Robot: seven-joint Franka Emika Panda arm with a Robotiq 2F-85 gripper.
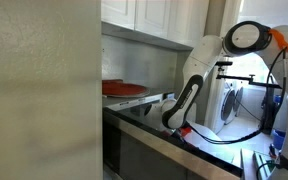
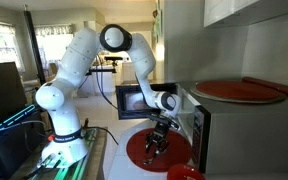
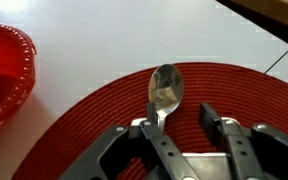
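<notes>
A metal spoon (image 3: pixel 165 90) lies on a round red mat (image 3: pixel 94 130), its bowl facing away from my gripper in the wrist view. The spoon's handle runs back towards the left fingertip, where its end is hidden. My fingers are apart with a visible gap, low over the mat. In exterior view 2 the gripper (image 2: pixel 156 147) points down over the red mat (image 2: pixel 134 150); the spoon is too small to make out there.
A red basket (image 3: pixel 22 80) stands beside the mat, at left in the wrist view. A boxy appliance (image 2: pixel 229 140) stands beside the work area, with another round red piece (image 2: pixel 239 91) on top. White tabletop (image 3: pixel 94 40) beyond the mat is clear.
</notes>
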